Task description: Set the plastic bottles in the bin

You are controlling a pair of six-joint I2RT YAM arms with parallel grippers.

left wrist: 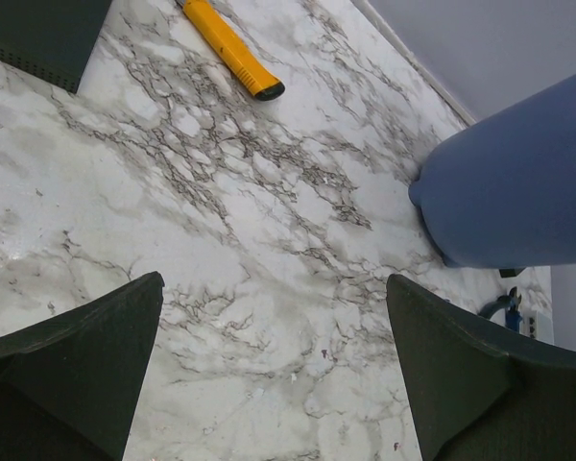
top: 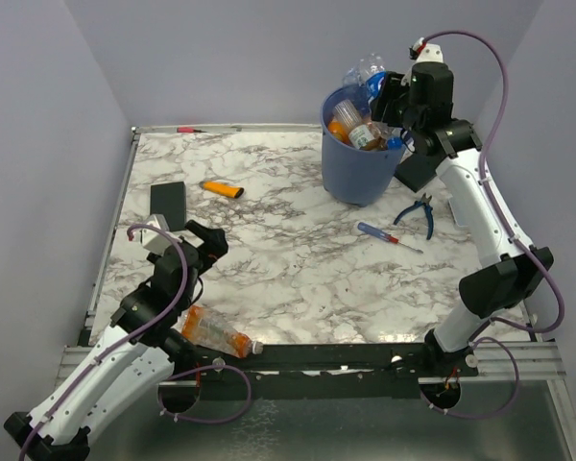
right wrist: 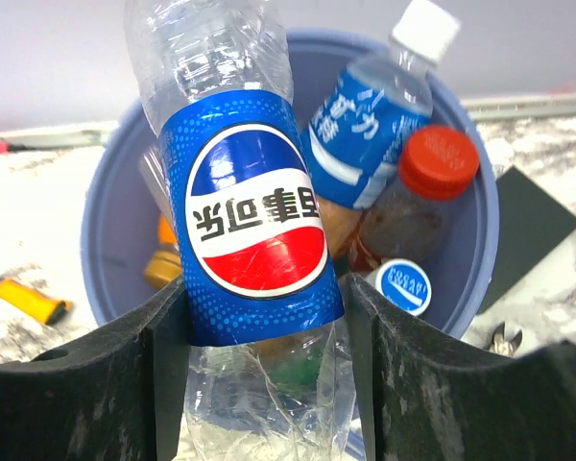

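A blue bin [top: 355, 178] full of bottles stands at the back right; in the right wrist view a small blue-label bottle [right wrist: 360, 134] and a red-capped bottle [right wrist: 432, 168] sit inside. Over it my right gripper [top: 389, 96] is shut on a large clear Pepsi bottle [right wrist: 250, 221], lying lengthwise between the fingers. A clear bottle with orange label [top: 216, 331] lies at the front left edge, beside the left arm. My left gripper [top: 202, 245] is open above bare table, nothing between its fingers.
A dark slab [top: 168, 204], a yellow cutter [top: 221, 189], a screwdriver [top: 384, 235] and pliers [top: 418, 213] lie on the marble table. Its middle is clear. Walls enclose the back and sides.
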